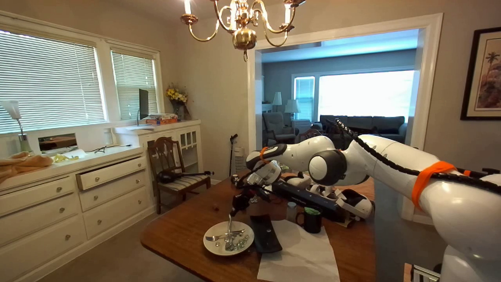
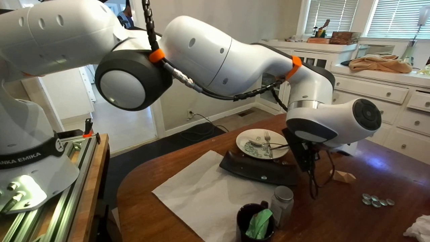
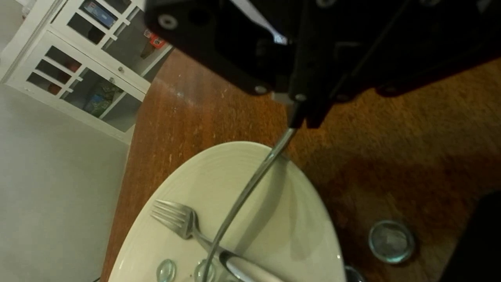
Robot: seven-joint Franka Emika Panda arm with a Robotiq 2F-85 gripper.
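Observation:
My gripper is shut on the end of a slim metal utensil (image 3: 251, 188), whose shaft slants down over a white plate (image 3: 220, 164). Its far end runs out of the wrist view; in exterior view 1 a broad, shiny head (image 1: 229, 245) shows low over the plate among clear glass pebbles. Whether it touches the plate or pebbles I cannot tell. A fork (image 3: 176, 218) lies on the plate with glass pebbles (image 3: 251, 270) beside it. Several glass pebbles (image 2: 250, 149) are gathered on one side of the plate.
A dark curved tray (image 2: 254, 168) lies beside the plate, partly over a white sheet (image 2: 201, 189). Farther off stand a black mug (image 2: 246, 219) and a glass jar (image 2: 282, 203). Loose pebbles (image 2: 377, 201) and a wooden piece (image 2: 342, 176) lie on the table.

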